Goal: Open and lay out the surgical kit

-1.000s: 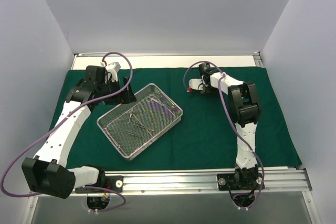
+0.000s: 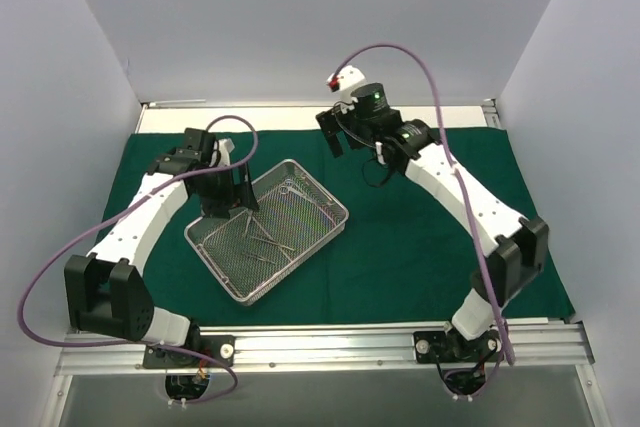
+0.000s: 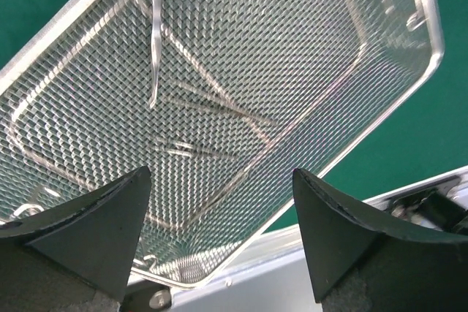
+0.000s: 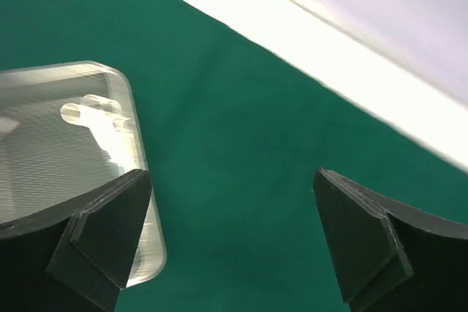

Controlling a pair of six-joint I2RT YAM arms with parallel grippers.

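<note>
A perforated metal tray (image 2: 330,232) lies on a green cloth, holding several thin steel instruments, among them a slim handle-like piece (image 3: 156,42) and crossed ones (image 3: 219,104). My left gripper (image 2: 240,192) hangs over the tray's upper left part; in its own wrist view the fingers stand apart with nothing between them, framing the instruments below. My right gripper (image 2: 340,127) is raised above the cloth at the back, just right of the tray, open and empty. The right wrist view is blurred, showing the tray's end with a pale instrument (image 4: 95,122).
The green cloth (image 2: 420,257) is clear over the right half of the work area. A white strip (image 2: 260,117) runs along the back edge, metal rails along the front, and grey walls enclose the sides. Purple cables arc over both arms.
My right arm has risen high and swung left toward the tray from low over the right cloth. My left gripper has shifted slightly down, further over the tray.
</note>
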